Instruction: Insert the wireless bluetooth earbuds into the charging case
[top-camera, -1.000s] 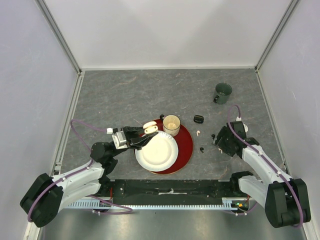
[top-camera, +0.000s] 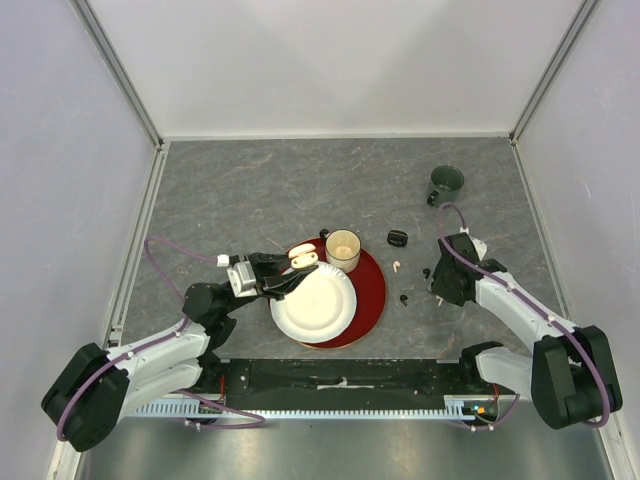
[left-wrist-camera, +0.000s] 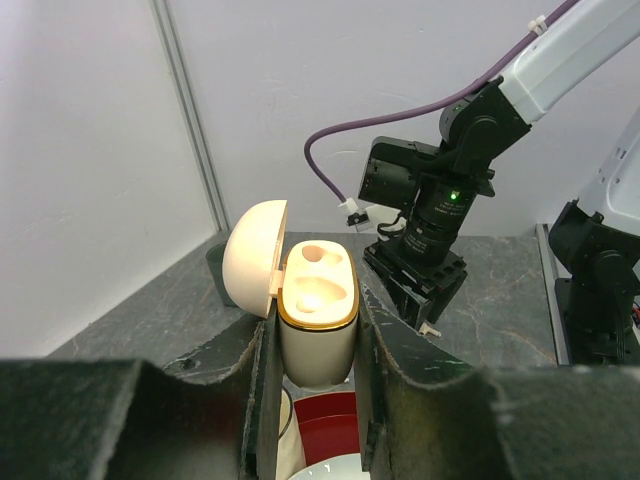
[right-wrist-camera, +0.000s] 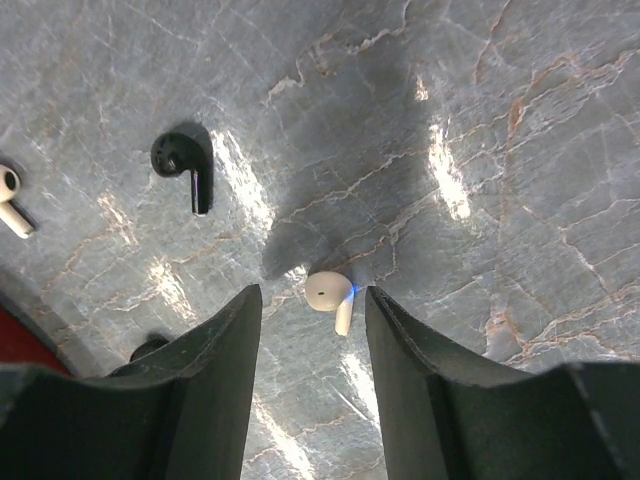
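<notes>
My left gripper is shut on the white charging case (left-wrist-camera: 318, 345), whose lid stands open and whose two sockets look empty; in the top view it hangs over the white plate's upper left edge. A white earbud (right-wrist-camera: 328, 291) lies on the grey table, seen between and beyond the right gripper's (right-wrist-camera: 314, 295) spread fingers, with nothing held there. A second white earbud (right-wrist-camera: 10, 195) lies at the left edge of the right wrist view. In the top view my right gripper (top-camera: 442, 292) hides part of the table beneath it.
A black earbud (right-wrist-camera: 183, 160) lies near the white ones; another (top-camera: 404, 299) is close to the red tray (top-camera: 374, 300). A black case (top-camera: 397, 238), a cream mug (top-camera: 342, 250), the white plate (top-camera: 315, 305) and a dark green mug (top-camera: 446, 184) stand around. The back left table is clear.
The right arm has shifted left and slightly toward the back in the top view, its gripper now nearer the earbuds. My left arm and the case have stayed in place.
</notes>
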